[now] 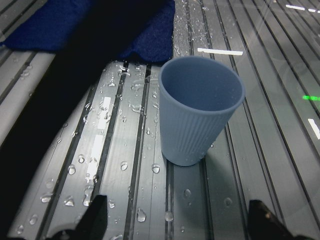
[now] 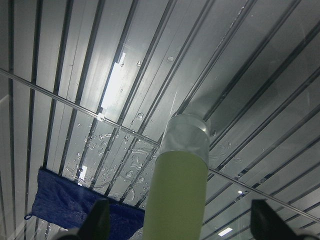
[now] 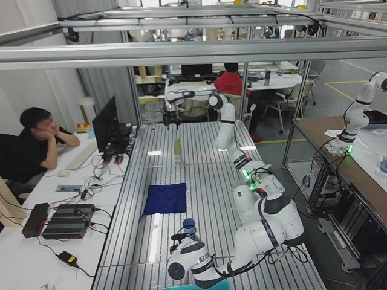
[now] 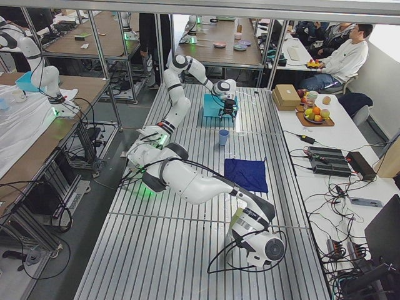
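A ribbed blue cup [image 1: 192,125] stands upright on the slatted table, just ahead of my left gripper, which is open with nothing between its fingers. A green bottle with a clear end [image 2: 176,195] stands between and beyond the fingertips of my right gripper, which is open and above it. A dark blue cloth [image 3: 165,198] lies flat between the cup and the bottle.
A teal bin [image 4: 212,106] sits at the table's end beside the left arm. Water drops dot the slats [image 1: 115,180]. The table's middle is mostly clear; desks with electronics [image 4: 331,160] line one side.
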